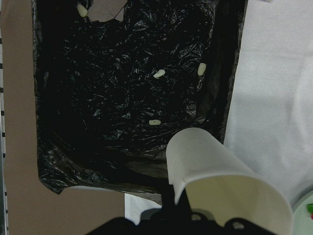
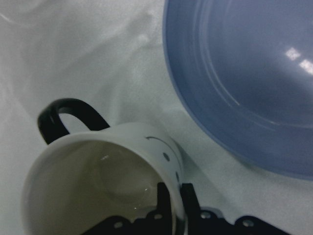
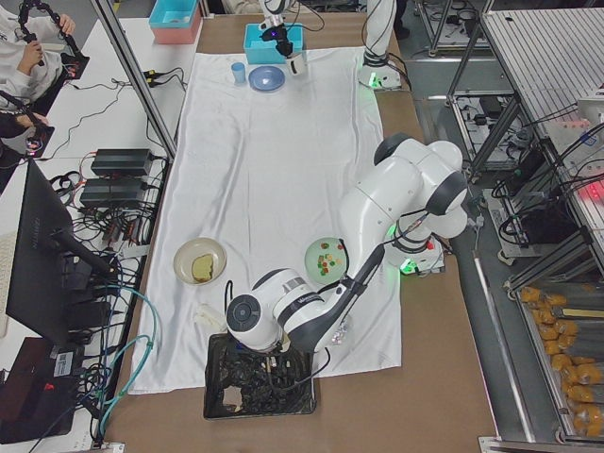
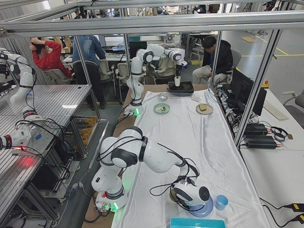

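My left gripper is shut on a white cup (image 1: 215, 156), held over a black lined tray (image 1: 122, 58) with several small pale pieces inside; the cup also shows in the camera right view (image 4: 177, 81). My right gripper has its fingers either side of the rim of a white mug (image 2: 83, 171) with a black handle, shut on it. The mug is beside a blue plate (image 2: 234, 63).
A beige plate with a yellow piece (image 3: 186, 264) and a green plate (image 3: 321, 269) lie on the white cloth. A blue cup (image 4: 221, 202) and blue bin (image 4: 197, 222) are at the other end. The cloth's middle is clear.
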